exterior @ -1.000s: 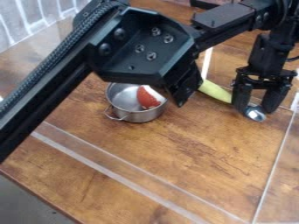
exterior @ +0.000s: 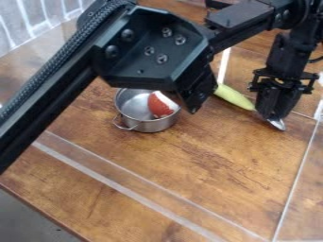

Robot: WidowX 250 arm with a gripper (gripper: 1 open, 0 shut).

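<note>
At the right, my black gripper (exterior: 275, 99) is low over the table, around the far end of a long pale yellow-green object (exterior: 232, 98) with a shiny metal piece below the fingers. Whether the fingers hold it cannot be told. A steel pot (exterior: 134, 116) with side handles stands at centre left, holding a red and white item (exterior: 161, 106); its back is partly hidden by the arm.
The wooden table (exterior: 177, 180) is clear across the front, marked with tape strips. The large arm link crosses the upper left over the pot. A white railing stands beyond the table at top left.
My gripper has shifted slightly, and its fingers look closer together over the metal end of the yellow-green object. The pot has not moved.
</note>
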